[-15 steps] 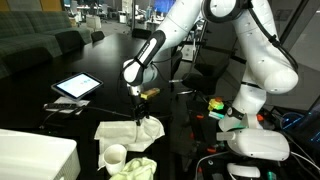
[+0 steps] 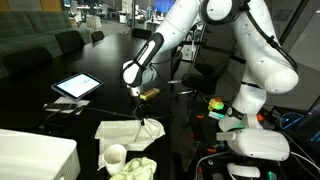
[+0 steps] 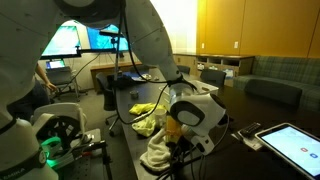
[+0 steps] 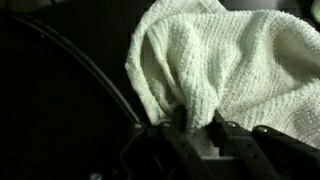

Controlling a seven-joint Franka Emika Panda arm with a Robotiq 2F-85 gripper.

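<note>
A white textured cloth [image 2: 112, 130] lies rumpled on the dark table, beneath my gripper [image 2: 142, 121]. Seen close in the wrist view, the cloth [image 4: 240, 60] rises in a bunched fold between the two dark fingers of my gripper. The fingertips stand a little apart, with cloth in the gap; whether they press on it does not show clearly. From the other side, part of the cloth [image 3: 157, 152] shows beside the gripper, whose tips are hard to make out against the dark table.
A white mug [image 2: 115, 155] and a pale yellow-green cloth [image 2: 138, 170] are at the near side. A white box [image 2: 35, 155] fills the near left. Farther back lies a tablet [image 2: 80, 84] with a lit screen. A cable [image 2: 92, 109] crosses the table left of the arm.
The gripper stays over nearly the same spot on the white cloth. The cloth near its fingers looks slightly more gathered; other objects have not moved.
</note>
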